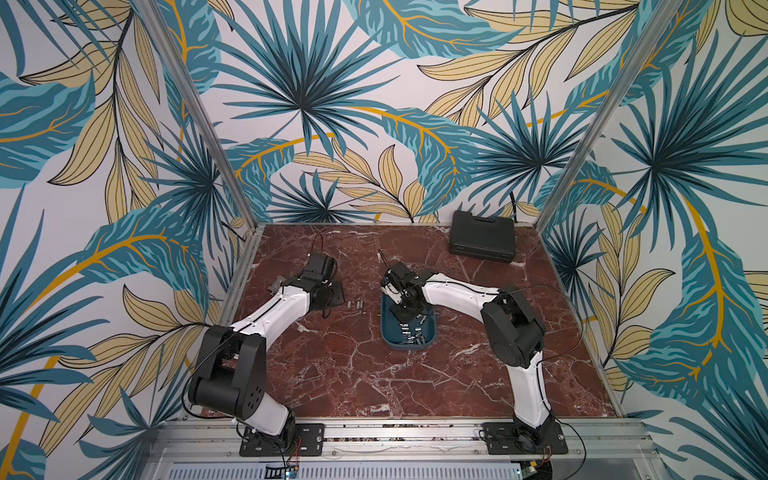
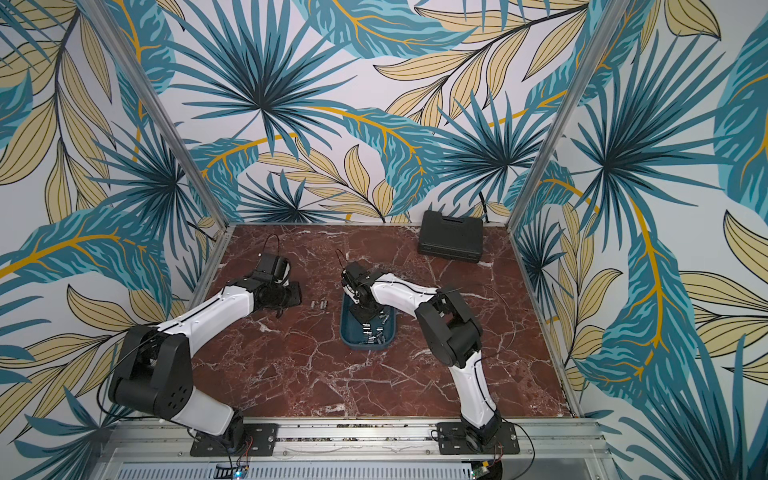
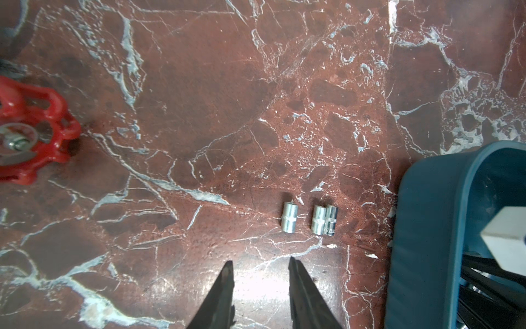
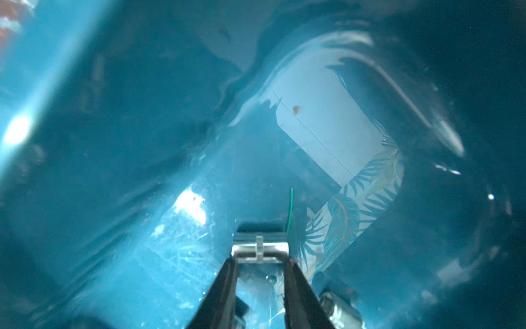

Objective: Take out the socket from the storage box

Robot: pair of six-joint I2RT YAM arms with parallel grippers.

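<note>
The teal storage box [image 1: 384, 328] holds several silver sockets [image 1: 406, 332] on its floor. My right gripper is down inside it, its fingertips part open at either end of a silver socket [image 4: 246, 249] lying crosswise; whether they touch it is unclear. Another socket [image 4: 342, 311] lies just right of the fingers. My left gripper stands open over the table, left of the box, with nothing between its fingers. Several loose sockets [image 3: 289, 217] lie on the table beside the box.
A red valve wheel [image 3: 41, 126] is at the left of the left wrist view. A black case [image 1: 481, 236] sits at the back right. The marble table [image 1: 336, 376] is clear in front.
</note>
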